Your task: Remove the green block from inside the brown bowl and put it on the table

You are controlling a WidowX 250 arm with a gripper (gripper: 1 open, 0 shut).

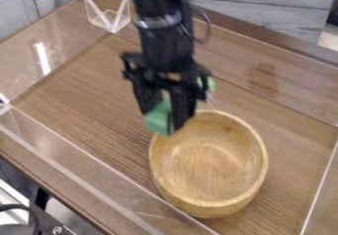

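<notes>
A brown bowl [209,168] stands on the right half of the table, its inside looking empty. At its far left rim, the green block [160,118] hangs in my gripper [166,115], which is shut on it. The arm is blurred and covers part of the block. From this view I cannot tell how high the block is above the rim.
Left of the bowl, the wooden table [79,106] is bare. A white wire-like object [109,14] sits at the far left edge. A cable [19,209] lies off the table at the lower left.
</notes>
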